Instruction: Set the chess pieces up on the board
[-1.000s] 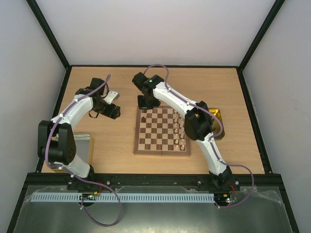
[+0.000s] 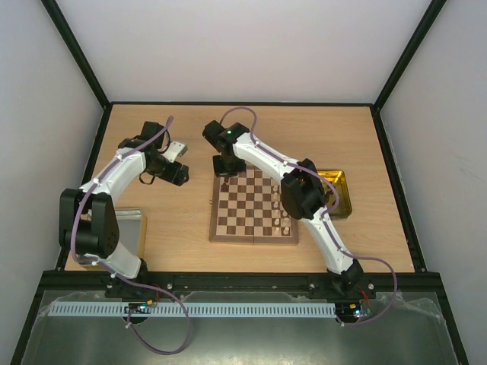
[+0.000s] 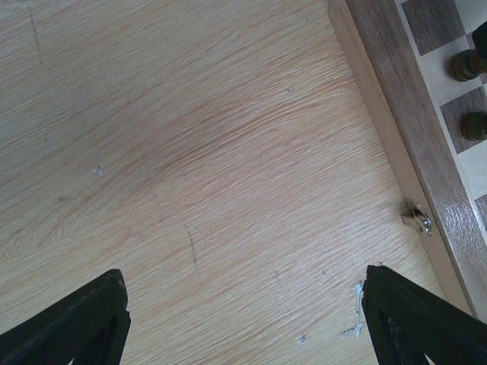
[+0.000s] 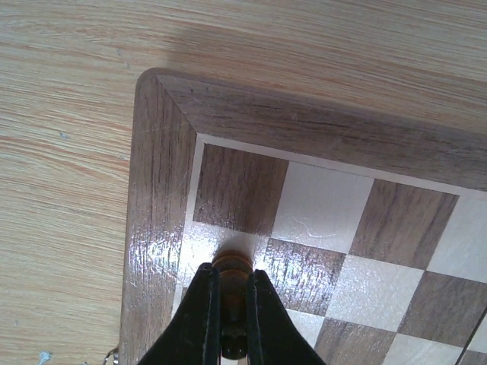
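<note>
My right gripper is shut on a dark brown chess piece (image 4: pixel 232 261), its base over the light second square of the board's left column. The base is close to the board (image 4: pixel 304 114); whether it touches I cannot tell. In the left wrist view this held piece (image 3: pixel 463 67) shows at the right edge, beside a second dark piece (image 3: pixel 473 126) on the adjoining dark square. Light pieces (image 2: pixel 277 222) stand in rows along the board's right side, partly hidden by the right arm. Left of the board, my left gripper is open and empty above bare table.
A gold tray (image 2: pixel 346 209) sits right of the board, partly behind the right arm. At the front left is a grey-lined box (image 2: pixel 143 220), partly under the left arm. A metal clasp (image 3: pixel 417 218) juts from the board's left side. The board's middle squares are bare.
My right gripper has moved toward the board's far left corner and lower, with the dark piece in it. The piece's base now meets its shadow. The left arm is still.
</note>
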